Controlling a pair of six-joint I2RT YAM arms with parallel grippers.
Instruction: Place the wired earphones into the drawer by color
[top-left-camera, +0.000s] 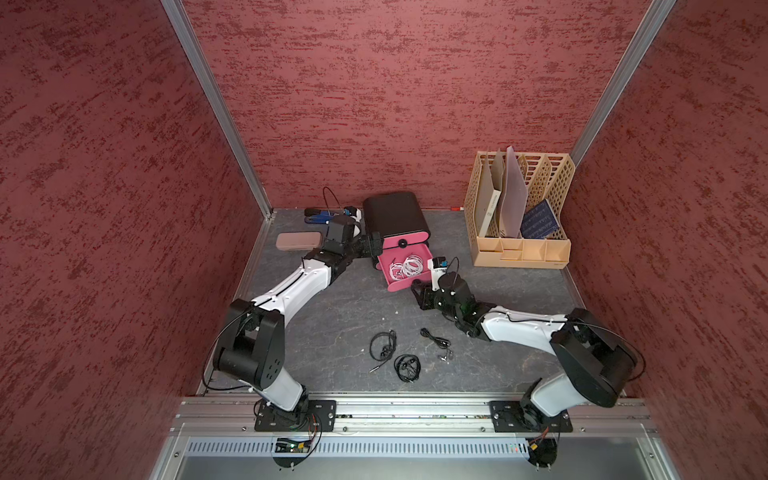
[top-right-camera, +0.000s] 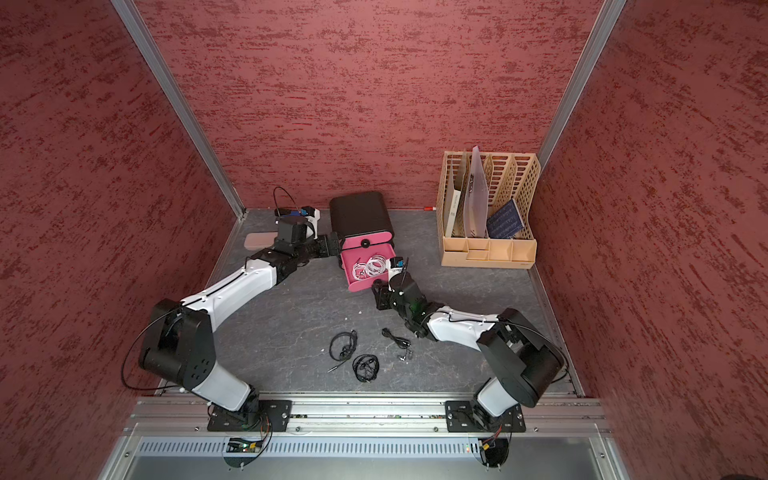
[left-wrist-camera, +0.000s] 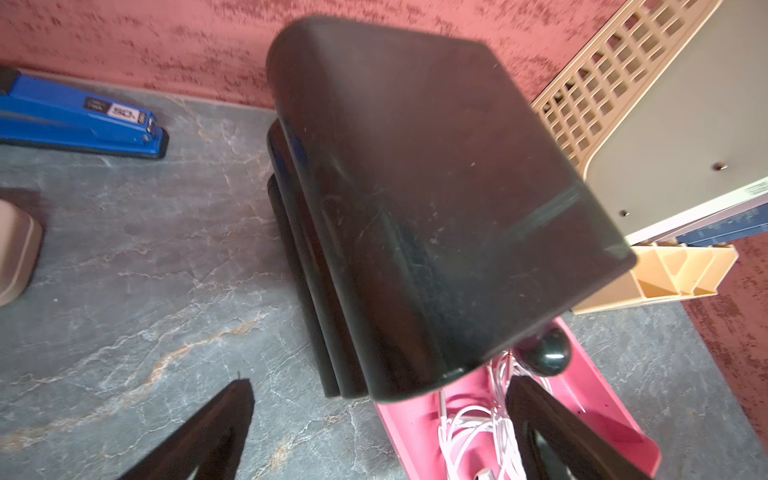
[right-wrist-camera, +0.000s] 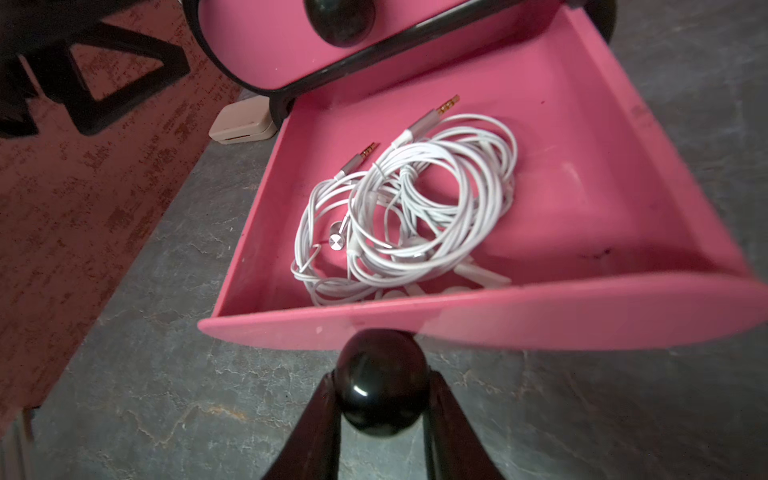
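Note:
A black drawer box (top-left-camera: 393, 216) stands at the back, its pink lower drawer (right-wrist-camera: 572, 200) pulled out. Coiled white earphones (right-wrist-camera: 432, 200) lie inside that drawer. My right gripper is shut on the drawer's round black knob (right-wrist-camera: 381, 372). Beside the box's left side, my left gripper is open, nothing between its fingers. Black coiled earphones lie on the front of the table: one coil (top-left-camera: 383, 345) at left, another (top-left-camera: 407, 367) near the edge, and a third bundle (top-left-camera: 435, 338) to the right. The upper drawer (top-left-camera: 404, 239) is closed.
A wooden file rack (top-left-camera: 521, 254) with folders stands at the back right. Left of the box are a pink case (top-left-camera: 298, 241) and a blue stapler (left-wrist-camera: 88, 116). Table space between the drawer and the black earphones is free.

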